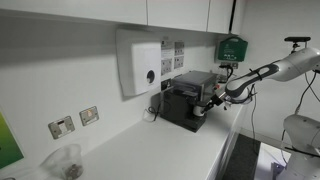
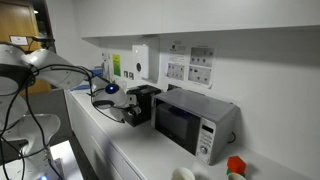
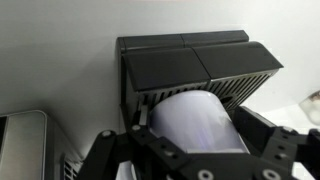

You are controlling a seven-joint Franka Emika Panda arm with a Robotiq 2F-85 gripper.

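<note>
A white cup [image 3: 195,122] stands close against the black coffee machine [image 3: 165,68] in the wrist view. My gripper is open at the cup, with dark fingers on either side of it. Whether either finger touches it I cannot tell. From the first exterior view, the white cup [image 1: 198,111] shows at the front of the dark machine [image 1: 182,104], and my gripper [image 1: 213,100] reaches it from the right. In the second exterior view my gripper [image 2: 132,108] is at the machine, small and partly lost against it.
A microwave [image 2: 190,122] stands beside the machine on the white counter [image 2: 145,150]. Farther along are a white mug [image 2: 183,174] and a red object [image 2: 236,165]. A clear bowl [image 1: 66,160] sits at the counter's near end; the stretch between is free.
</note>
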